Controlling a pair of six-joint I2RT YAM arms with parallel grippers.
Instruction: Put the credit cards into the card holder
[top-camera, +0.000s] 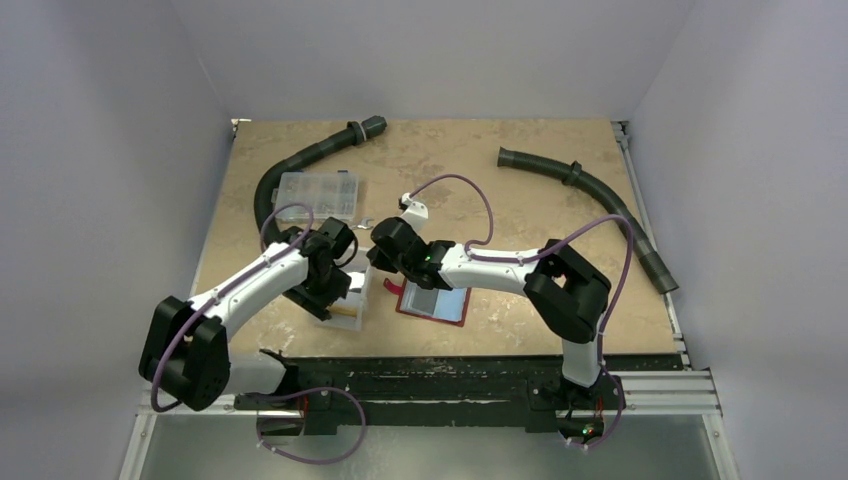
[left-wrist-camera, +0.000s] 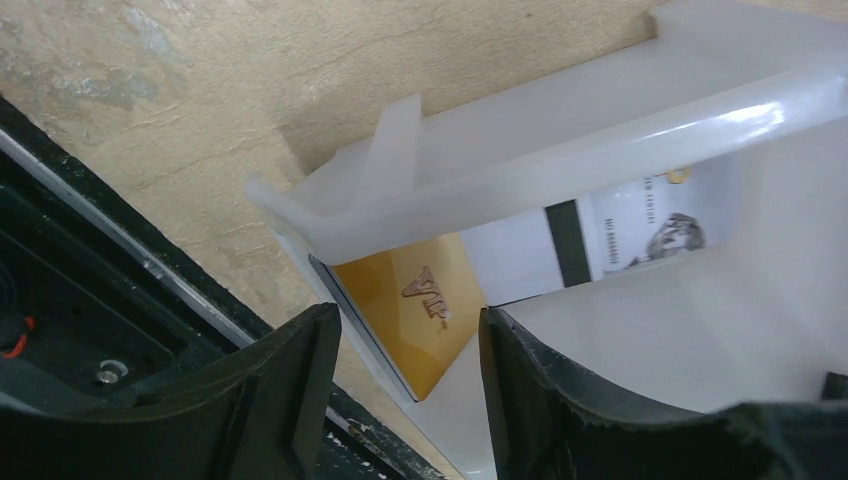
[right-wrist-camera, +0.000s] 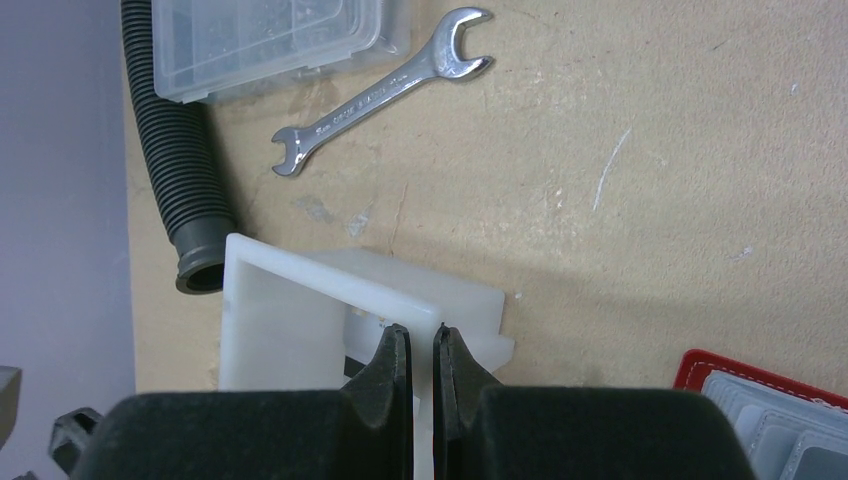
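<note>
Several cards lie in a white translucent box (left-wrist-camera: 560, 170): a gold card (left-wrist-camera: 425, 310) at its near end, a white card with a black stripe (left-wrist-camera: 515, 255) beside it, and a card with a picture (left-wrist-camera: 660, 225) farther in. Over the gold card's end, my left gripper stands open, with nothing held. My right gripper is shut on the upright wall of the box (right-wrist-camera: 330, 280). What looks like the card holder, red-edged with clear sleeves (top-camera: 434, 302), lies open right of the box, partly under the right arm.
Behind the box lie a wrench (right-wrist-camera: 375, 98) and a clear compartment case (top-camera: 318, 195). Black hoses (top-camera: 310, 155) curve along the left and right sides. The table's back middle is free.
</note>
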